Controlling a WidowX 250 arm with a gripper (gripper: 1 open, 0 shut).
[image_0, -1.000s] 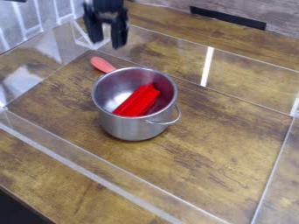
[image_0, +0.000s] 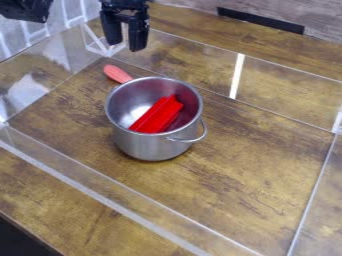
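A steel pot (image_0: 134, 140) with a handle on its right stands on the wooden table. A red object (image_0: 156, 116) lies inside it. A pink-red utensil (image_0: 118, 74) lies on the table just behind the pot, at its upper left. My black gripper (image_0: 126, 42) is at the top of the view, open, above and behind that utensil, with nothing seen between its fingers.
The wooden table (image_0: 254, 150) is clear to the right and front of the pot. Pale strips mark its surface. A dark edge runs along the back right.
The pot and both red objects look unmoved.
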